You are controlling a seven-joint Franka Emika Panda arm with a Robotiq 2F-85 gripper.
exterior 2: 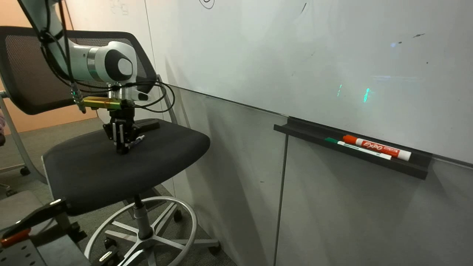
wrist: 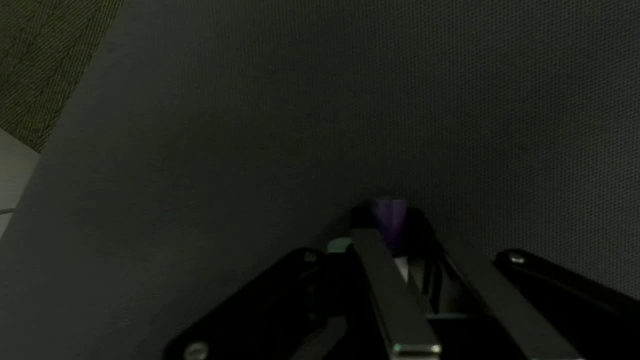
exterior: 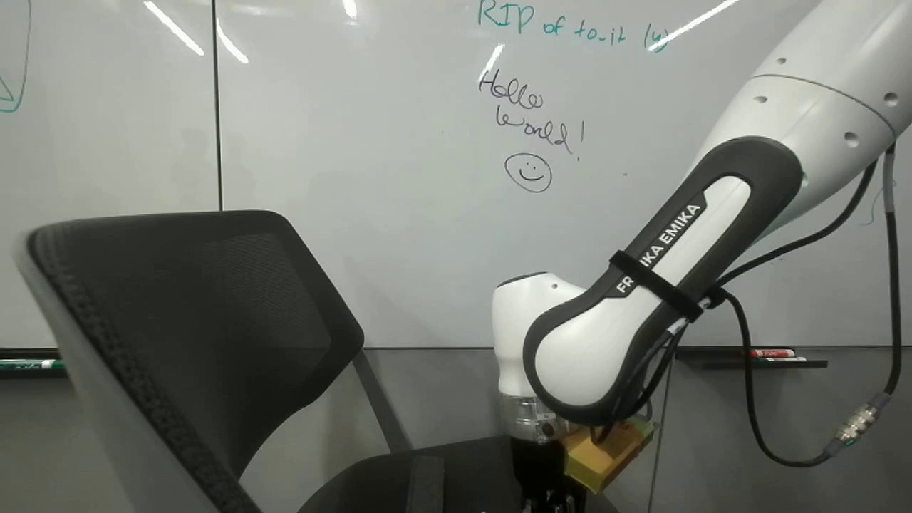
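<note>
My gripper (exterior 2: 122, 148) points straight down over the black chair seat (exterior 2: 173, 144), its fingers shut on a slim marker. In the wrist view the marker's purple end (wrist: 390, 222) shows between the fingertips, with a bit of white body behind it. The pale body of the marker (exterior 2: 138, 140) sticks out to the right of the fingers in the second exterior view. Fingertips and marker are low over the seat; whether they touch it I cannot tell. In the first exterior view the fingers are mostly cut off by the bottom edge.
A dark block (exterior 2: 149, 126) lies on the seat behind the gripper. The mesh chair back (exterior: 188, 325) rises beside the arm. On the whiteboard (exterior: 359, 145) wall, a ledge (exterior 2: 306, 130) holds a red marker (exterior 2: 377, 147) and a thin green-capped marker (exterior 2: 363, 150).
</note>
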